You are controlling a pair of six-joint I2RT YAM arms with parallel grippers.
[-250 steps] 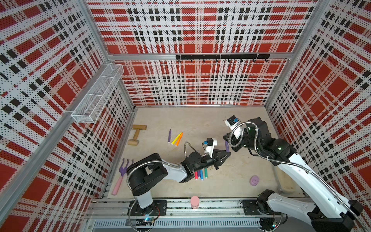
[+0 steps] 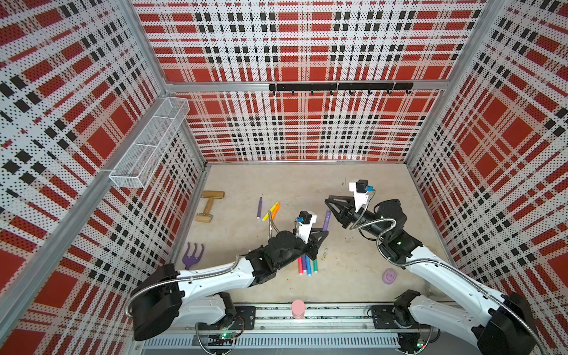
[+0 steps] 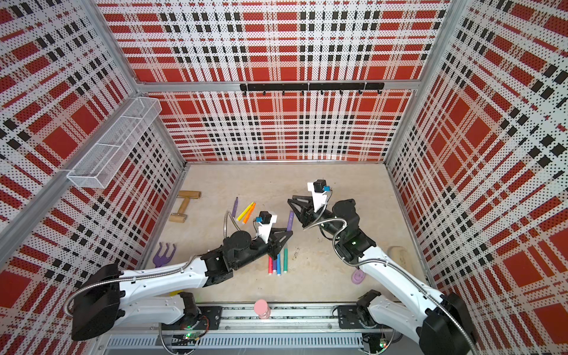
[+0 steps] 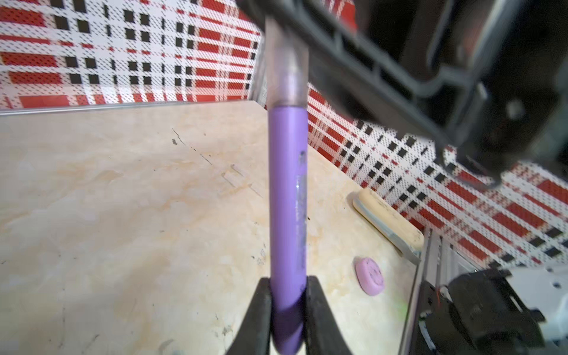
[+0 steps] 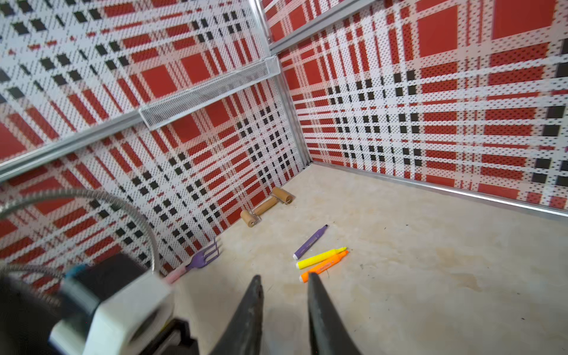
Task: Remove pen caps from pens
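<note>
A purple marker (image 4: 288,195) stands upright with my left gripper shut on its lower end. Above the solid purple barrel is a pale, translucent section (image 4: 288,74); whether this is a cap cannot be made out. My right gripper (image 2: 336,211) is at the marker's top, its fingers apart, and one dark finger (image 4: 366,77) crosses close to that end in the left wrist view. A blurred pale shape shows between the right fingertips in the right wrist view. Behind lie another purple marker (image 5: 310,241), a yellow one (image 5: 321,258) and an orange one (image 5: 323,266).
Red (image 3: 270,264), blue (image 3: 278,265) and green (image 3: 285,260) markers lie beneath the left gripper, with a dark one among them. A wooden piece (image 2: 209,206) and a purple fork (image 2: 193,256) sit left. A purple disc (image 2: 388,275) lies right. The back table is otherwise clear.
Both arms have shifted left with the purple marker between them, and the left arm has swung its elbow out. The right gripper has turned, and its fingers now stand visibly apart.
</note>
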